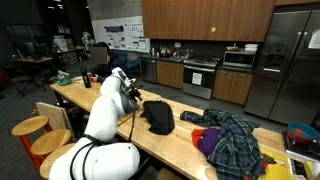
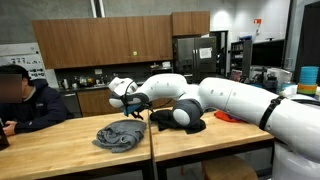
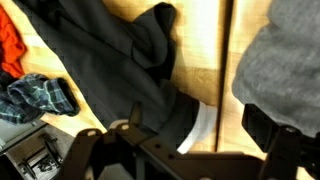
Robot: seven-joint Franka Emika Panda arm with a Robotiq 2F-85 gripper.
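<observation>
A black cloth lies crumpled on the wooden table, seen in exterior view 1 [image 1: 157, 117], in exterior view 2 [image 2: 180, 120] and on the left of the wrist view [image 3: 110, 70]. Beside it, a grey cloth [image 2: 122, 135] rests in a heap; it fills the right side of the wrist view [image 3: 285, 75]. My gripper is open above the table, its fingers spread apart with no cloth held between them. Below the gap show the black cloth's edge, a small white patch and bare wood. The exterior views show the gripper small, at the arm's far end.
Nearer the arm's base side, a dark plaid cloth [image 1: 236, 148] lies with red and purple cloths. Stools [image 1: 48, 143] stand along the table's side. Someone in a dark jacket [image 2: 45, 110] sits at the table's left end. Bare wood [image 2: 75, 155] shows around the grey cloth.
</observation>
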